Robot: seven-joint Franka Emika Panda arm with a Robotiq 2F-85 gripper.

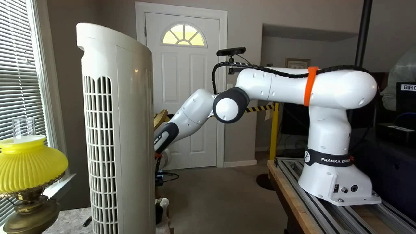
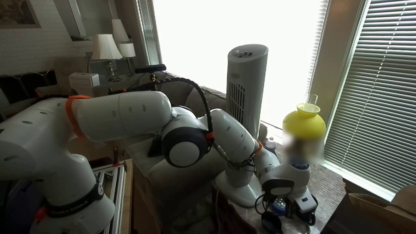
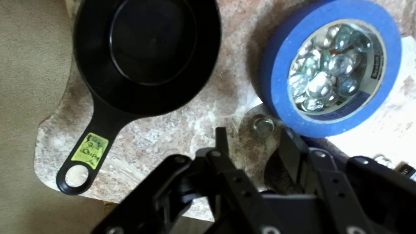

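Observation:
In the wrist view, my gripper is open, with a gap between its two dark fingers. A clear glass bead (image 3: pixel 263 126) lies on the stone-patterned tabletop, appearing in line with that gap; nothing is seen gripped. To the upper right, a roll of blue tape (image 3: pixel 275 78) encircles several glass beads (image 3: pixel 319 84). The right finger appears close to the tape's lower edge; contact cannot be told. A black pan (image 3: pixel 152 43) rests at the upper left, its labelled handle pointing down-left. Below the bead, a dark object (image 3: pixel 277 171) is partly hidden behind the right finger.
A tall tower fan (image 2: pixel 247 70) stands on the table close to the arm. Beyond the wrist is a yellow-shaded lamp (image 2: pixel 306 123). Another clear bead (image 3: pixel 383 160) and a small black item (image 3: pixel 406 170) lie at the far right. Bare tabletop (image 3: pixel 183 136) shows between pan and gripper.

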